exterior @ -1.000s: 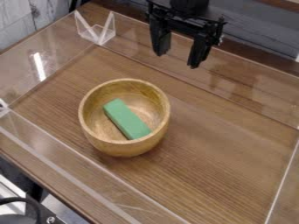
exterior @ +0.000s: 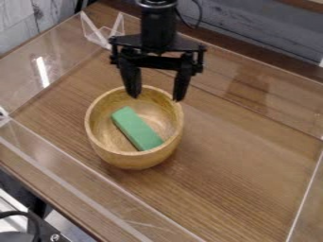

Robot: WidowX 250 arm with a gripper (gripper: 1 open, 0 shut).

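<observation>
My black gripper [exterior: 154,83] is at the top centre, pointing down just above the back of a tan oval bowl [exterior: 167,110], its fingers spread open on either side. A green block [exterior: 135,129] lies diagonally across the middle of the bowl, below and apart from the fingers. Nothing shows between the fingers.
The wooden tabletop [exterior: 233,175] is clear to the right and front. A small clear plastic object [exterior: 98,26] stands at the back left. A grey panel runs along the back right, and a black cable [exterior: 23,219] shows at the lower left.
My gripper has moved down and to the left, from the back of the table to over the back of the bowl. The bowl and block have not moved.
</observation>
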